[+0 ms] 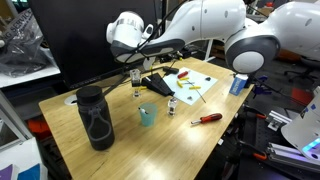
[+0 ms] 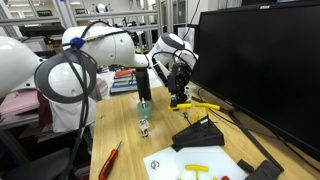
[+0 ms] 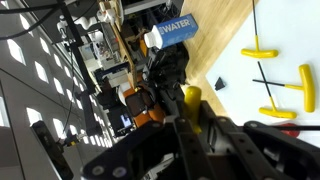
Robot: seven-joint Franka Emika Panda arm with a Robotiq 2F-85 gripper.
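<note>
My gripper (image 2: 179, 101) is raised above the table, near the dark monitor. It is shut on a yellow handle (image 2: 199, 106), which lies level in exterior view 2. The same yellow handle (image 3: 192, 145) shows between the fingers in the wrist view. Its far end and any shaft are hard to make out. On the white sheet (image 3: 245, 80) below lie other yellow-handled tools, among them a yellow T-handle (image 3: 306, 88) with a thin dark shaft. A black open holder (image 2: 199, 134) stands on the table beside the sheet.
A teal mug (image 1: 147, 115), a small white figure (image 1: 171, 107) and a red screwdriver (image 1: 207, 119) are spread over the table. At the left stands a black cylinder (image 1: 96, 118); a blue-and-white WATER box (image 3: 171, 32) is near the right edge. The front left tabletop is clear.
</note>
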